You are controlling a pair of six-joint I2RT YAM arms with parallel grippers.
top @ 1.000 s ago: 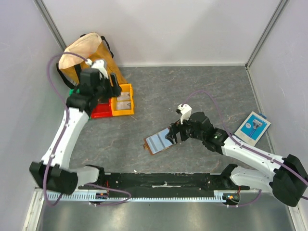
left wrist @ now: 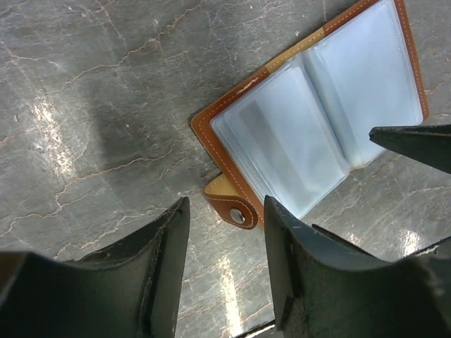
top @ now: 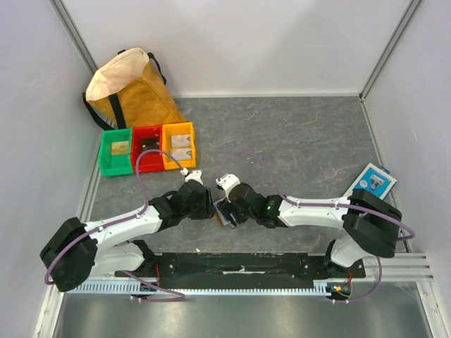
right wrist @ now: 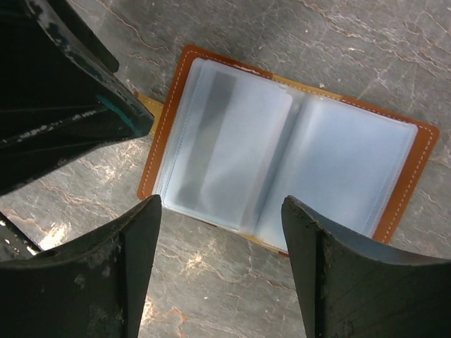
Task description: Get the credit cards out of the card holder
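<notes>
The card holder [left wrist: 296,134] lies open on the grey floor between my grippers, with clear sleeves, a brown stitched edge and a snap tab; in the top view it is mostly covered by the grippers. My left gripper is open just above its tab end, nothing between its fingers. My right gripper stands open over the holder's long edge, nothing between its fingers. The other gripper's dark body reaches into each wrist view.
Green [top: 107,162], red [top: 151,166] and orange [top: 177,163] bins sit at back left, before a yellow bag [top: 134,91]. A blue-and-white boxed item [top: 373,182] lies at the right wall. The back middle is clear.
My left gripper swung down from above the bins toward the card holder. My right gripper moved left, over the holder, closer to the left one.
</notes>
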